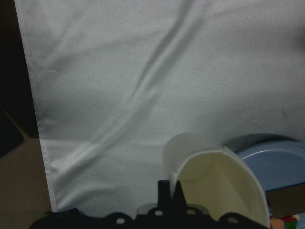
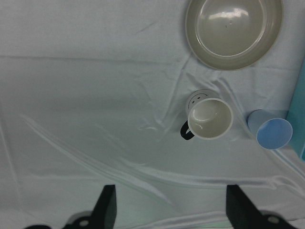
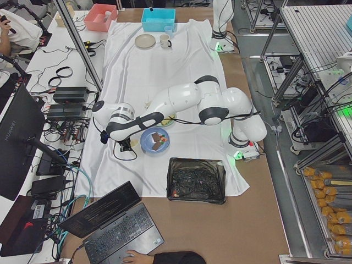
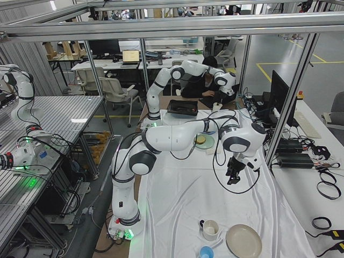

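Observation:
My left gripper is shut on a cream paper cup (image 1: pixel 219 191), gripping its rim above the white cloth, just left of a blue plate (image 3: pixel 148 141) holding brown pieces and small colourful bits. My right gripper stands open above the cloth with nothing between its fingers. Beyond it in the right wrist view are a beige plate (image 2: pixel 233 33), a white mug (image 2: pixel 209 119) with a dark handle and a blue cup (image 2: pixel 271 131).
A black lined tray (image 3: pixel 195 179) sits near the cloth's front edge, beside a laptop (image 3: pixel 113 225). A turquoise bin (image 3: pixel 158 20) stands at the far end. The middle of the cloth is largely clear.

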